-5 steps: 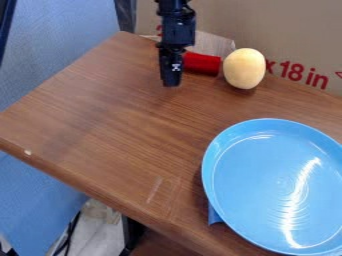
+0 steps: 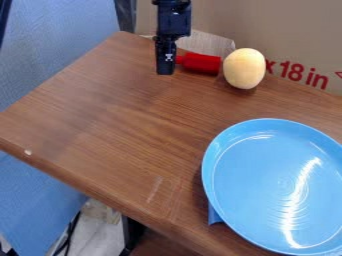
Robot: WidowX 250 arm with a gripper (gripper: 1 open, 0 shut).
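My black gripper (image 2: pixel 166 62) hangs over the back of the wooden table, just left of a red cylinder (image 2: pixel 201 62) that lies on its side. Whether its fingers are open or shut is hard to tell. A pale egg-shaped object (image 2: pixel 245 67) stands right of the cylinder, and a light blue plate (image 2: pixel 274 185) fills the front right.
A cardboard box (image 2: pixel 307 40) backs the table. The table's middle and left (image 2: pixel 100 120) are clear. The table's left edge borders a blue surface (image 2: pixel 40 85). Something blue peeks from under the plate's left side.
My gripper has risen slightly and shifted a little to the left. The objects on the table have not visibly moved.
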